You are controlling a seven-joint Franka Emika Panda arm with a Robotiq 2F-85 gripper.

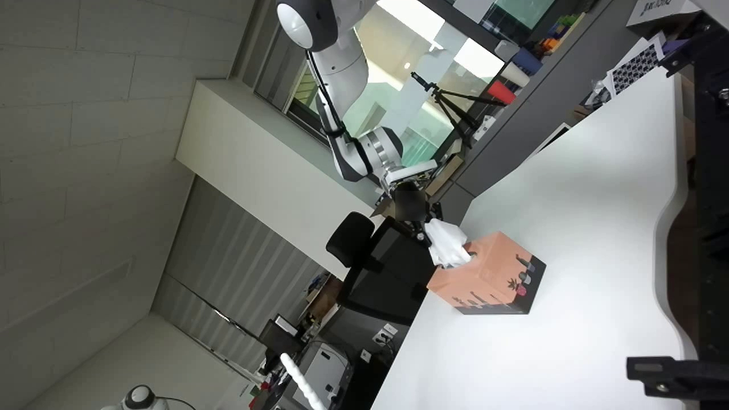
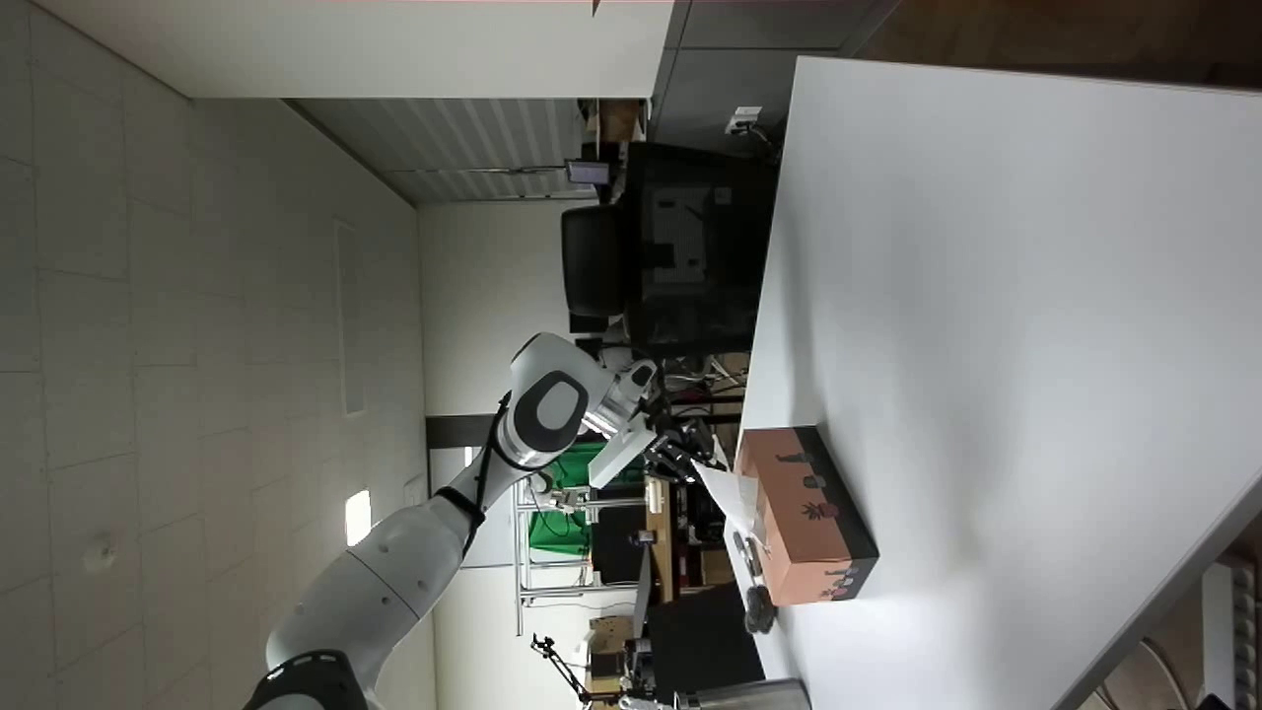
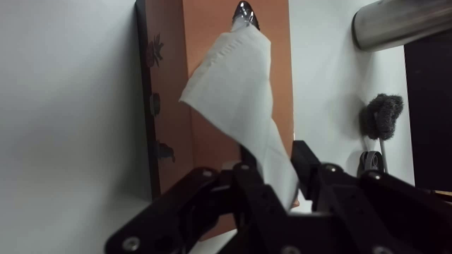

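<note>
An orange tissue box with a dark base and plant pictures rests on the white table. From the slot in its top a white tissue sticks out, also seen beside the box in exterior view 2 as a white sheet. My gripper is at the tissue's free end, with its fingers apart on either side. A gap shows between the black fingers, and the tissue runs down through it. Whether they touch the tissue is hard to tell. In exterior view 1 the gripper is right against the tissue.
On the table by the box, in the wrist view, are a dark fuzzy object and a metal cylinder. A black chair stands beyond the table edge. Most of the white table is bare.
</note>
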